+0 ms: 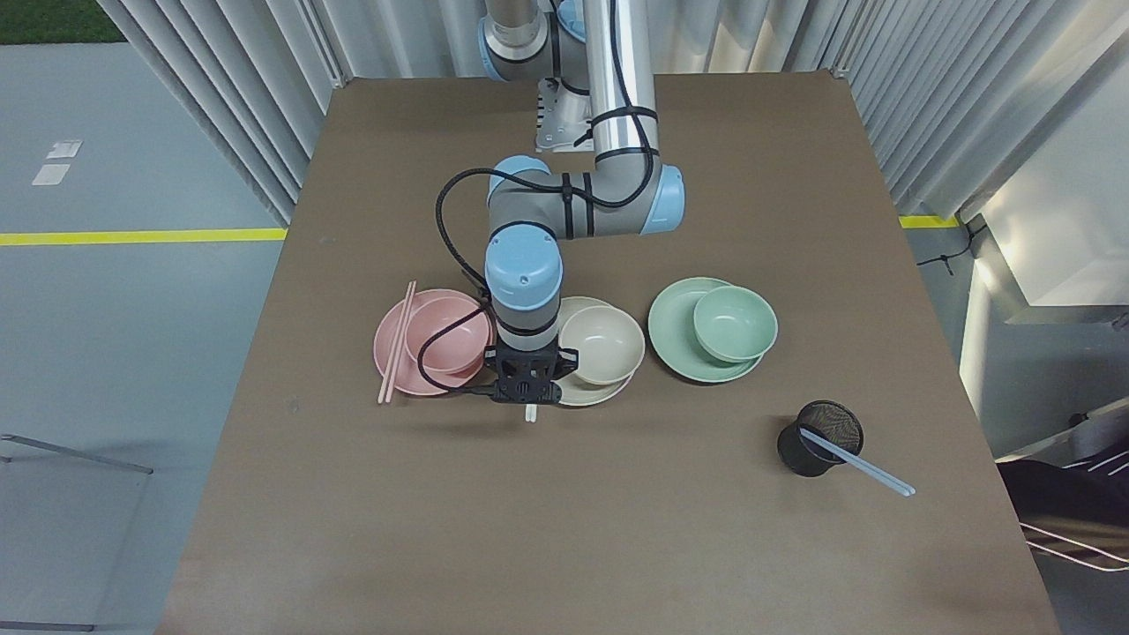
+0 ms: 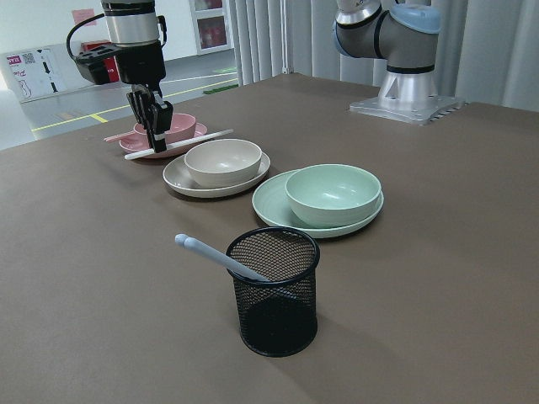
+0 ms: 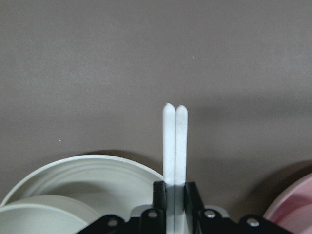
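The black gripper is shut on a pair of white chopsticks (image 3: 180, 141), held horizontally at the left edge of the cream plate (image 3: 97, 173) with its cream bowl (image 1: 603, 349). To its left in the front view, pink chopsticks (image 1: 398, 339) rest on a pink plate (image 2: 135, 146) with a pink bowl (image 1: 450, 344). In the left view the gripper (image 2: 157, 143) hangs between the pink and cream sets. In the front view the cable and housing hide most of the white chopsticks.
A green plate (image 1: 672, 328) with a green bowl (image 1: 736, 317) sits at right. A black mesh cup (image 2: 274, 311) holding a pale blue chopstick pair (image 1: 873, 471) stands front right. The front and back left of the table (image 1: 423, 529) are clear.
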